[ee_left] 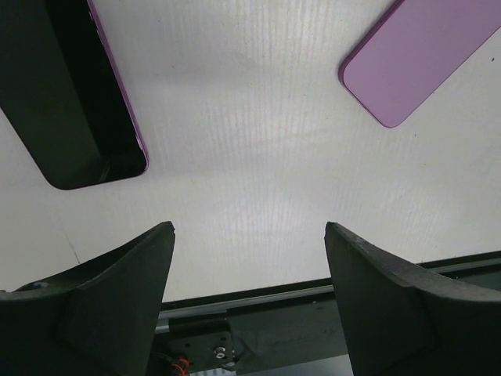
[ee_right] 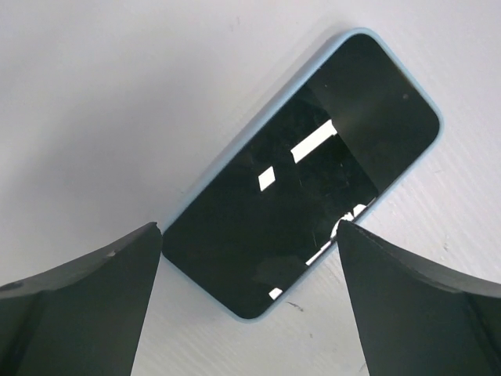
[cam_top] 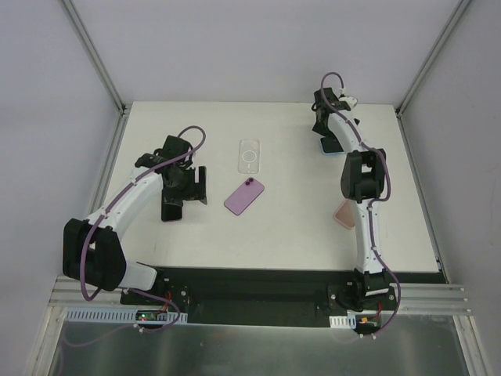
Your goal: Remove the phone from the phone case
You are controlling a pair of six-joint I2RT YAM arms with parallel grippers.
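A black-screened phone in a light blue frame [ee_right: 297, 196] lies flat beneath my right gripper, which is open with nothing gripped. In the top view it is partly hidden by that arm [cam_top: 331, 146]. My left gripper stands open over bare table beside a dark phone-shaped item with a purple edge [ee_left: 66, 102]. A purple phone-shaped piece [cam_top: 243, 196] with a camera bump lies mid-table, and a clear case [cam_top: 249, 157] with a ring lies behind it. Which pieces are cased, I cannot tell.
A pinkish rectangular piece [cam_top: 344, 214] lies at the right, partly hidden by the right arm. The white table [cam_top: 290, 235] has free room in the middle and front. Its back edge meets a grey wall.
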